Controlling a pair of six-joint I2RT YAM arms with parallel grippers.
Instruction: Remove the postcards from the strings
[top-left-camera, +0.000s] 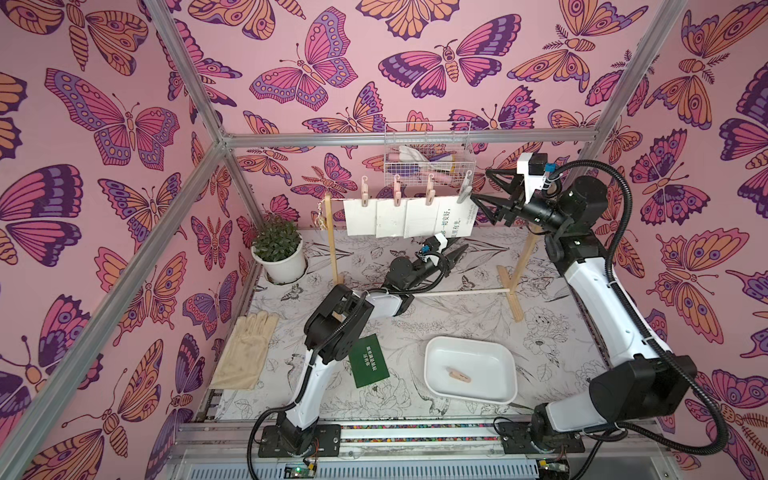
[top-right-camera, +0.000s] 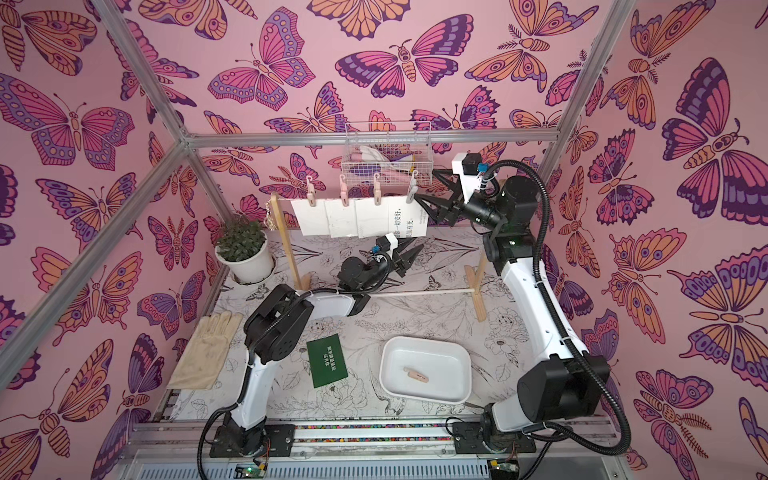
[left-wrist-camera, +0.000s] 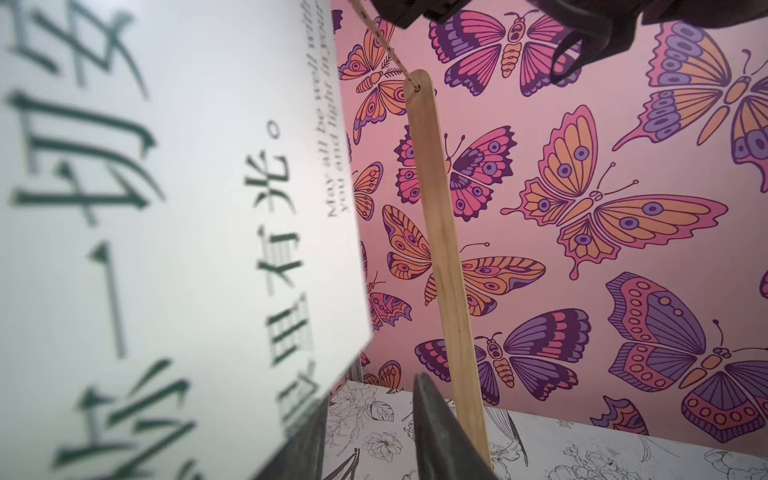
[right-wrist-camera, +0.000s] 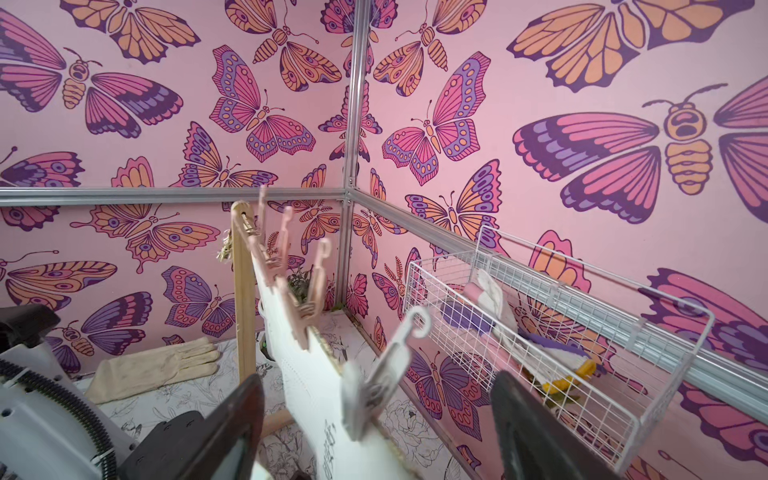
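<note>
Several white postcards hang overlapping from the string. The rightmost card (top-left-camera: 455, 217) has green Chinese text and fills the left of the left wrist view. A grey clothespin (right-wrist-camera: 372, 392) grips its top. My right gripper is open, its fingers (right-wrist-camera: 520, 416) on either side of that clothespin, apart from it. Below the rightmost card, my left gripper has its fingers parted near the card's lower corner; whether the card lies between them I cannot tell. Pink clothespins (top-left-camera: 397, 192) hold the other cards (top-left-camera: 360, 217). A green postcard (top-left-camera: 369, 361) lies on the table.
A white tray (top-left-camera: 432, 376) at front right contains one clothespin (top-left-camera: 459, 374). Wooden posts (top-left-camera: 332, 244) carry the string. A wire basket (top-left-camera: 400, 169) hangs behind, a potted plant (top-left-camera: 280, 249) stands left, and a glove (top-left-camera: 245, 349) lies front left.
</note>
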